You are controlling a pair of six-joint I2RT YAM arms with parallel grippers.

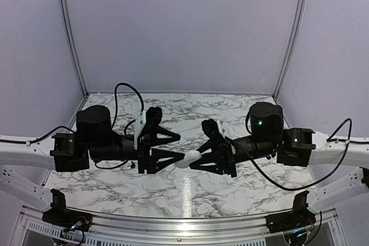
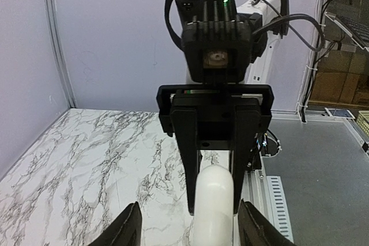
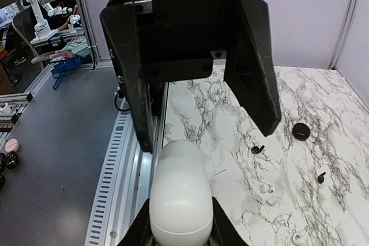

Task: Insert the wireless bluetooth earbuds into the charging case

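Note:
A smooth white case (image 1: 188,159) is held in the air between the two arms, its lid looking closed. My right gripper is shut on it. My left gripper (image 1: 180,147) is part open with nothing gripped; in the left wrist view its fingers (image 2: 124,227) stand to either side of the case's near end, with gaps. On the marble table in the right wrist view lie two small white earbuds, one white earbud (image 3: 266,188) farther off and another white earbud (image 3: 299,236) nearer. Two black earbuds, lie there too.
A round black case (image 3: 301,131) rests on the table among the earbuds. Beyond the metal front rail (image 1: 179,224) other cases, including a pink case (image 3: 11,145), lie on the grey surface. The marble table under the arms looks mostly clear.

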